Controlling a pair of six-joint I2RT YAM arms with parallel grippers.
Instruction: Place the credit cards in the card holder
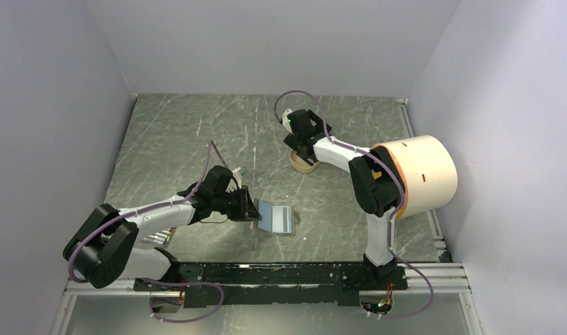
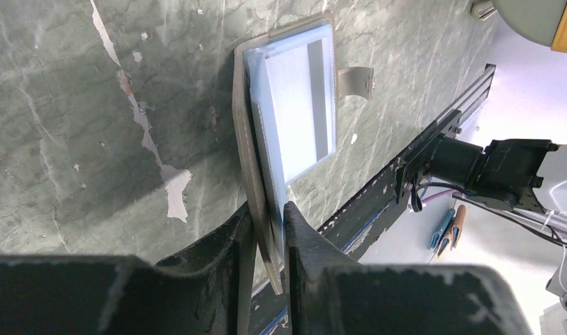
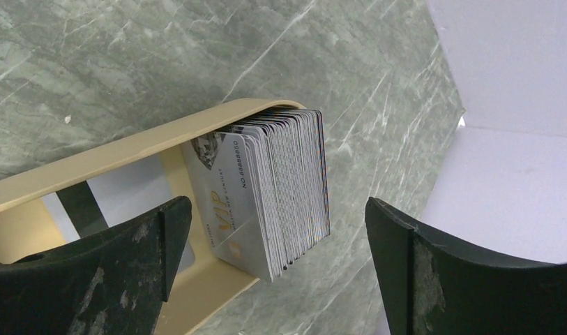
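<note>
My left gripper (image 1: pixel 250 209) is shut on the cover of the card holder (image 1: pixel 283 218), which lies open near the front centre; in the left wrist view its clear sleeves (image 2: pixel 298 105) face up, the cover's edge between my fingertips. My right gripper is open above a tan box (image 1: pixel 303 166), its fingers either side of a tightly packed stack of silver cards (image 3: pixel 294 181) standing at one end. Another card (image 3: pixel 130 185) lies flat on the box floor.
A large cream cylinder (image 1: pixel 423 174) stands at the right edge beside the right arm. Small items (image 1: pixel 158 237) lie at the front left. The back left of the marble table is clear.
</note>
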